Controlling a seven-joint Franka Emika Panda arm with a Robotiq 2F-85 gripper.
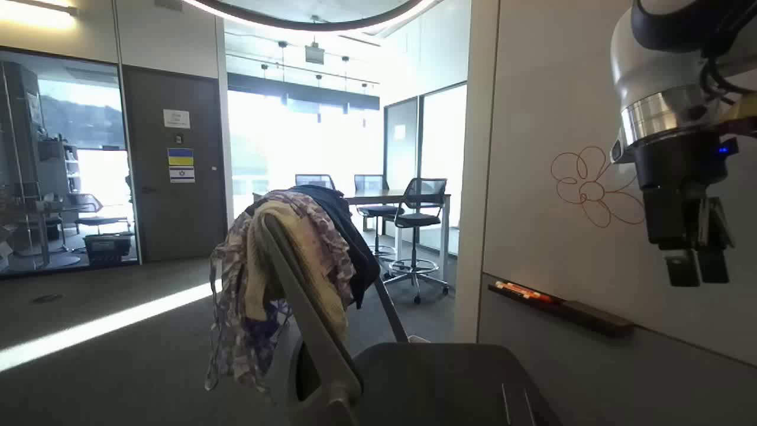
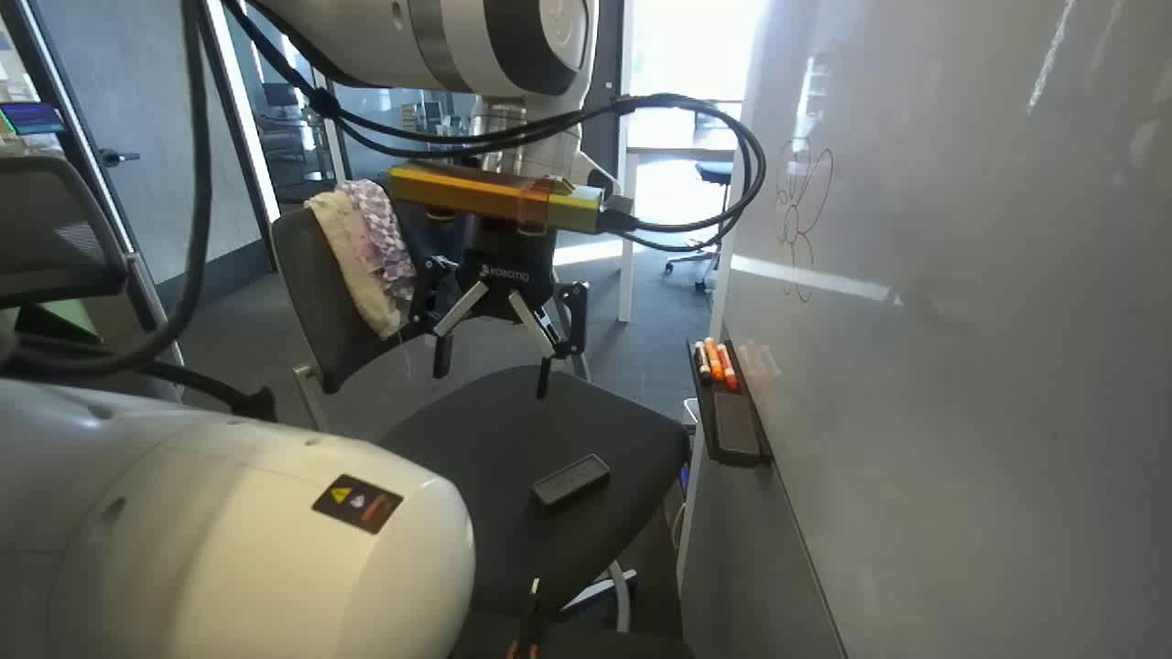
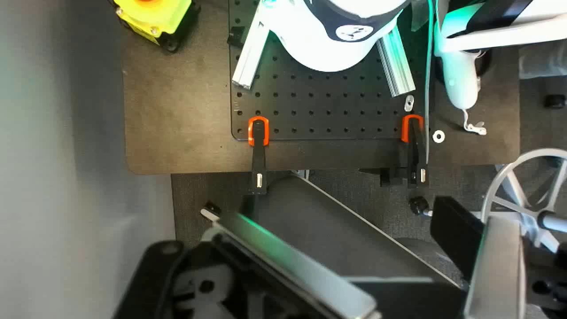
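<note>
My gripper [image 2: 492, 367] hangs open above the chair seat [image 2: 494, 439], its fingers well apart and nothing between them. In exterior view 1 the gripper [image 1: 698, 268] shows at the right, in front of the whiteboard [image 1: 553, 92]. A dark, oblong, eraser-like block [image 2: 570, 480] lies on the seat, below the fingertips. Several orange and white markers [image 2: 715, 362] rest on the whiteboard's ledge, with a second dark block [image 2: 736, 426] beside them. A flower [image 1: 592, 190] is drawn in red on the board. The wrist view shows neither block nor markers.
Clothes [image 1: 305, 248] hang over the chair's back. In the wrist view, the robot's table [image 3: 175, 122] has orange-tipped clamps [image 3: 258, 154] along its edge and a yellow box [image 3: 154, 18] at one corner. The whiteboard wall [image 3: 79, 212] bounds one side.
</note>
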